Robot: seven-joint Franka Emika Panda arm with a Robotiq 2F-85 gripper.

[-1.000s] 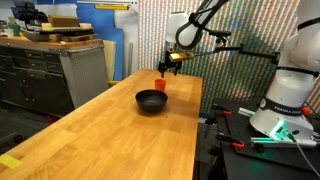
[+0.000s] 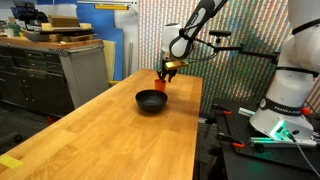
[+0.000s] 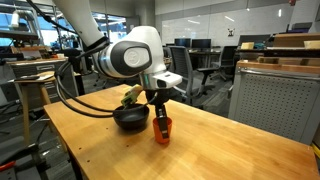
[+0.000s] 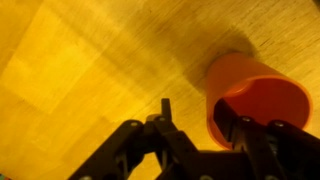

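An orange-red cup (image 4: 262, 95) stands upright on the wooden table, its mouth facing the camera in the wrist view. My gripper is at its near rim, with a clear gap between the fingers. The left finger is outside the cup over bare table; the right one overlaps the cup's mouth, seemingly inside the wall. Whether either touches the cup I cannot tell. In exterior view 2 the gripper comes down in front of the cup (image 3: 162, 131); exterior view 1 shows the cup (image 2: 160, 86) below the gripper.
A black bowl (image 2: 152, 101) sits close beside the cup on the table. Much of the long wooden tabletop (image 2: 90, 135) is bare. The base of my white arm (image 2: 285, 95) stands at the right edge in exterior view 1. Chairs and a cabinet are in the background.
My gripper has come lower and a little left in exterior view 1, closer to the cup. The cup and bowl have not visibly moved.
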